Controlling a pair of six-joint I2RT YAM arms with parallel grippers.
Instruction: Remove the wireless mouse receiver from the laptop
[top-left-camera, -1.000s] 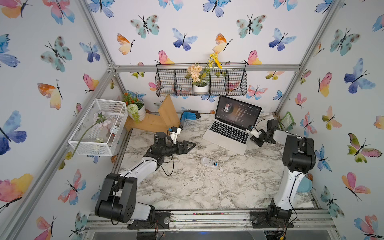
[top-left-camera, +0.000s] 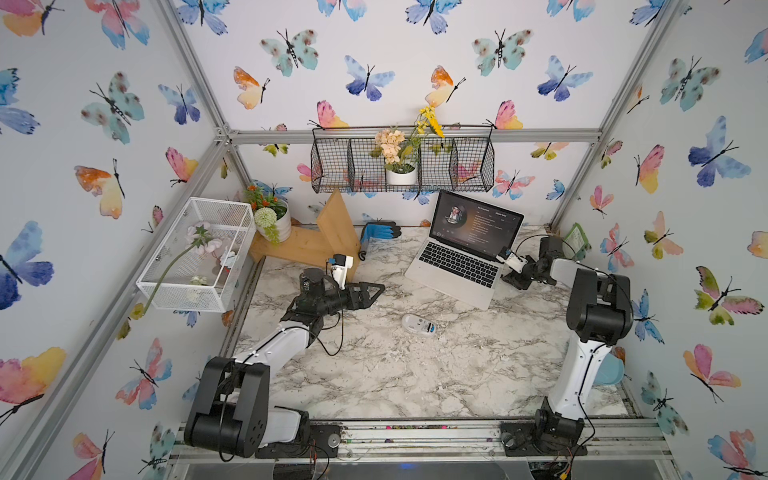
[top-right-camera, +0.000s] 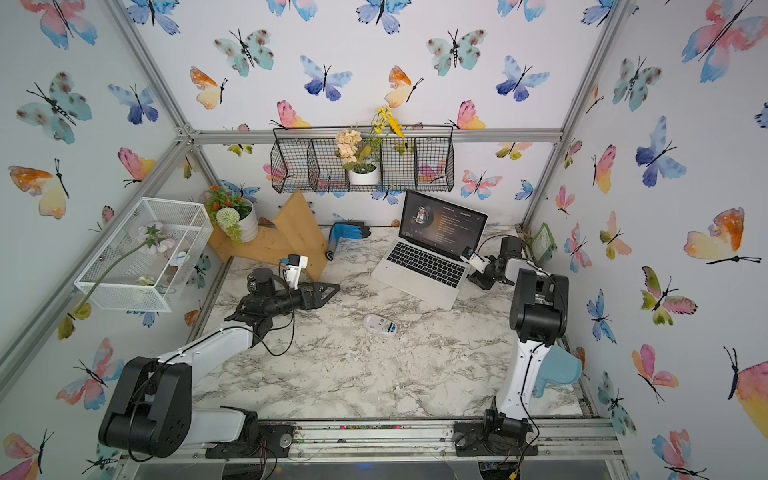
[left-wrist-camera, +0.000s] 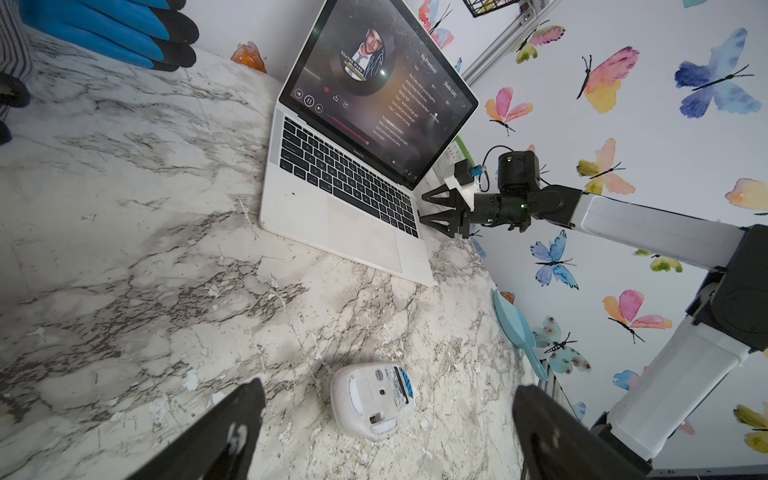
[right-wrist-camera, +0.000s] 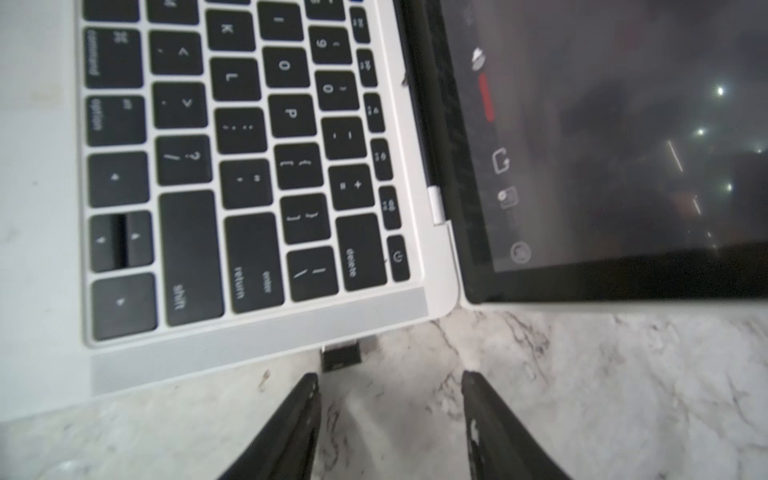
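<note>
The silver laptop (top-left-camera: 448, 272) stands open on the marble table (top-left-camera: 384, 368). In the right wrist view a small black receiver (right-wrist-camera: 341, 358) sticks out of the laptop’s side beside the keyboard. My right gripper stands open at that side, its fingertips just short of the receiver, nothing between them. My left gripper (top-left-camera: 373, 294) is open and empty over the table left of the laptop, with the white mouse (left-wrist-camera: 372, 400), underside showing, below it in the left wrist view.
Wooden boards (top-left-camera: 296, 244), a blue glove (top-left-camera: 380, 232) and a potted plant (top-right-camera: 240, 224) stand at the back left. A light-blue object (top-right-camera: 558, 368) lies at the front right. The front middle of the table is fairly clear.
My left gripper and arm have drawn slightly to the left.
</note>
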